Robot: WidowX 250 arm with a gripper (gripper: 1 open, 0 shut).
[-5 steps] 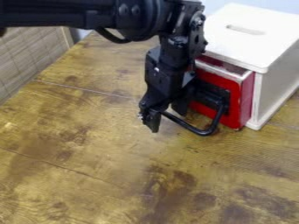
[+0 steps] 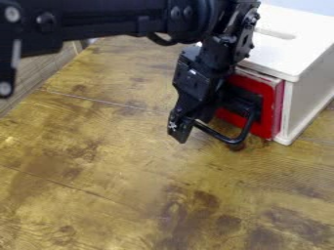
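My black gripper [image 2: 189, 125] reaches down from the arm at the top, in front of a white box [image 2: 303, 73] with a red door [image 2: 268, 107] on its front. A black bar-shaped handle [image 2: 232, 140] sticks out from the red door, beside and behind my fingers. The gripper body hides part of the door and the handle's base, and whether the fingers hold anything is not clear.
Bare wooden tabletop [image 2: 98, 181] fills the left and bottom of the view. A tiled surface lies at the upper left, behind the arm. The white box takes up the upper right.
The arm and gripper have shifted slightly right and up, toward the white box. The box looks unchanged, but the red door has been pushed slightly in toward it.
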